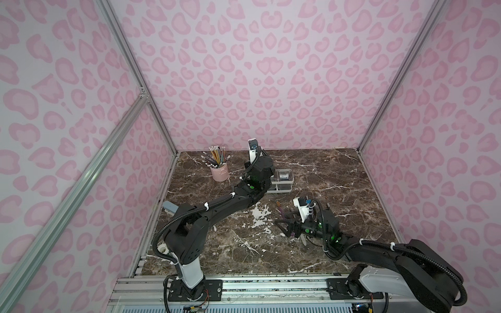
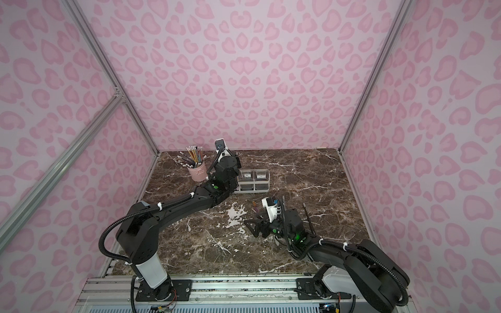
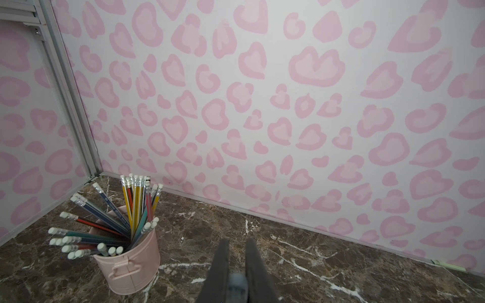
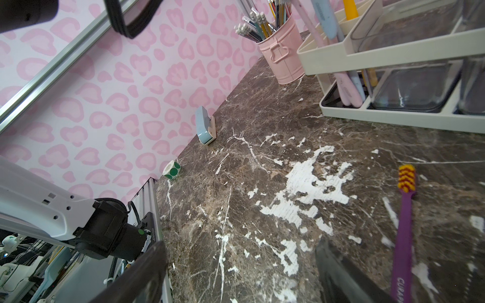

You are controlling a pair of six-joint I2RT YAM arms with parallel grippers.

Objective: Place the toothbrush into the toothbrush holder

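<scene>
A purple toothbrush [image 4: 402, 242] with orange bristles lies on the marble table, beside the right finger of my right gripper. That gripper is low over the table, open, its fingers wide apart and empty. The white two-tier holder [image 4: 439, 58] stands behind; a pink toothbrush [image 4: 347, 88], a blue toothbrush [image 4: 325, 19] and a yellow handle [image 4: 350, 9] stand in its left end. My left gripper is near the holder's left side, shut on a blue-grey piece [image 3: 237, 287], apparently a toothbrush. Most of that piece is hidden, as are the left fingers in the top views.
A pink cup [image 1: 220, 172] full of pencils stands at the back left. A light blue object [image 4: 203, 126] and a green-and-white roll [image 4: 171, 169] sit along the left edge. White patches [image 4: 303, 192] mark the table's middle. The right part of the table is mostly clear.
</scene>
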